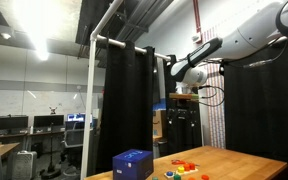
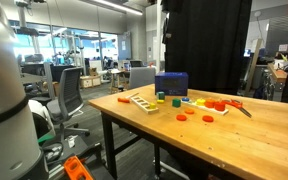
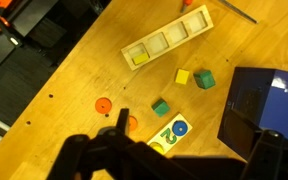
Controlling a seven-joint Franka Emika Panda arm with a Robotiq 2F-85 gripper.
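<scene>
My gripper is open above the table, with nothing between its fingers. In exterior view 1 the gripper (image 1: 184, 112) hangs well clear of the tabletop. A wooden tray (image 3: 172, 38) with compartments lies toward the top of the wrist view, a yellow block (image 3: 139, 56) in its end compartment. Loose nearby are a yellow cube (image 3: 182, 76) and two green cubes, one (image 3: 204, 79) close to the dark blue box (image 3: 281, 108). A pale strip (image 3: 169, 133) bears a blue and a yellow round piece. Orange-red discs (image 3: 103, 105) lie left of it.
The blue box (image 2: 171, 83) stands upright at the table's back, the tallest thing there. Red-handled scissors (image 2: 239, 105) lie to the right. Bare wood (image 2: 264, 140) spreads across the table's right and front. Black curtains (image 1: 126, 100) hang behind.
</scene>
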